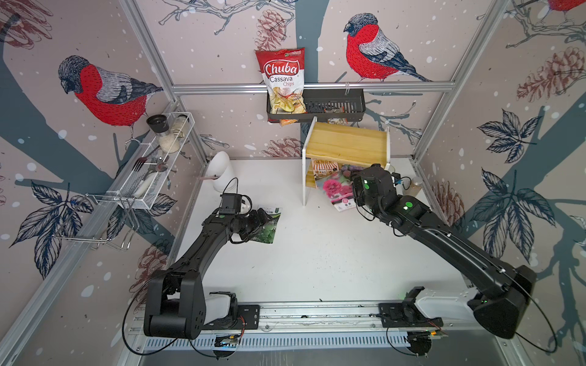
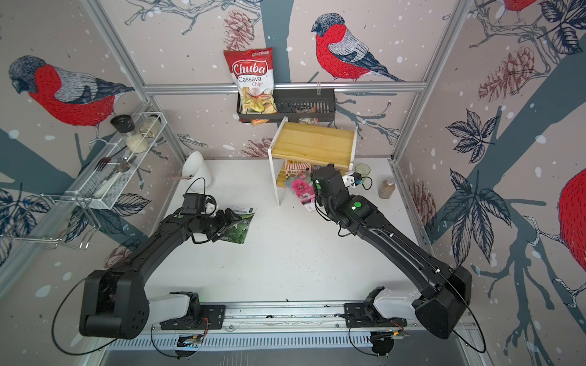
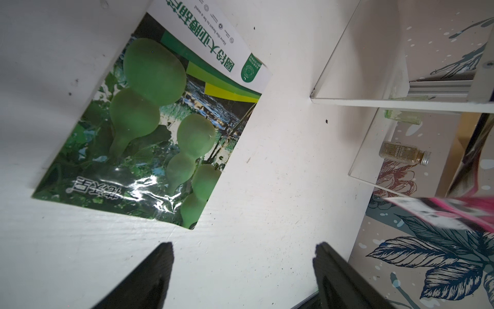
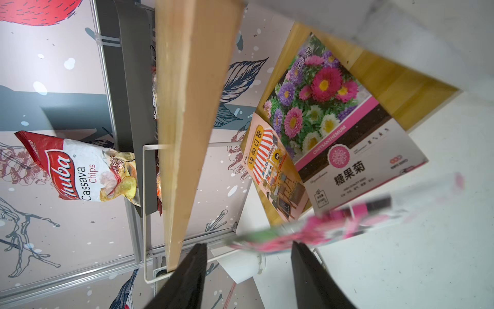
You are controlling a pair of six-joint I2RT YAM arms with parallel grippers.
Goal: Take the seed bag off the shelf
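A pink-flower seed bag [image 1: 332, 188] is falling in front of the shelf [image 1: 345, 143], with my right gripper [image 1: 357, 186] parted and no longer holding it. It is blurred in the right wrist view. Two other packets, a chrysanthemum one [image 4: 334, 128] and an orange one [image 4: 272, 170], rest on the lower shelf. My left gripper [image 1: 259, 222] is open over a green seed bag [image 3: 154, 134] that lies flat on the table, with nothing visible between its fingers.
A white container [image 1: 219, 169] stands at the back left, a small jar [image 2: 386, 188] right of the shelf. A wire rack [image 1: 146, 183] is on the left wall, a black basket [image 1: 335, 109] with chips above. The front table is otherwise clear.
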